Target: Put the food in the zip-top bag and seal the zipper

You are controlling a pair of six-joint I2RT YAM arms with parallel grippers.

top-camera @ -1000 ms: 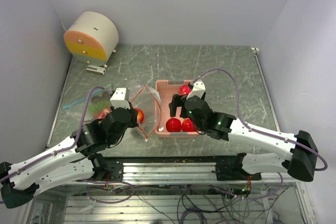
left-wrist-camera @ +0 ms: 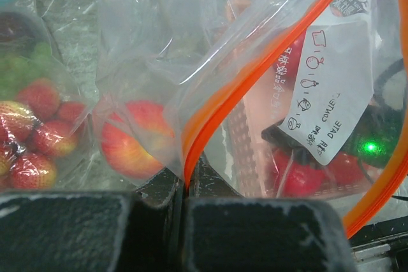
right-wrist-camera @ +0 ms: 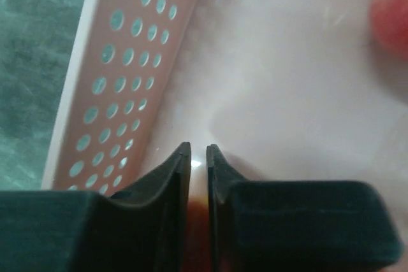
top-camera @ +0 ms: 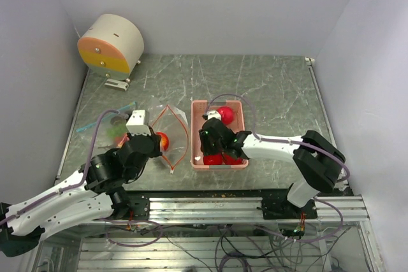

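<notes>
The clear zip bag with orange zipper [left-wrist-camera: 223,93] hangs open from my left gripper, shut on its edge; a red-yellow apple [left-wrist-camera: 134,138] shows inside or behind the plastic. My right gripper is down in the pink basket [right-wrist-camera: 102,93], fingertips close together, over a red fruit [right-wrist-camera: 196,234] that is mostly hidden by the fingers; whether it grips it is unclear. Another red apple [top-camera: 225,115] sits at the basket's back, also seen at the upper right of the right wrist view.
A second filled bag [left-wrist-camera: 35,125] of small fruits lies left of the open bag. A white cylindrical object [top-camera: 111,39] with coloured front stands at back left. The counter behind and right of the basket [top-camera: 274,87] is clear.
My right gripper has moved left and down into the basket, over the front red fruits, with its arm swinging leftward. The left gripper and bag have shifted slightly.
</notes>
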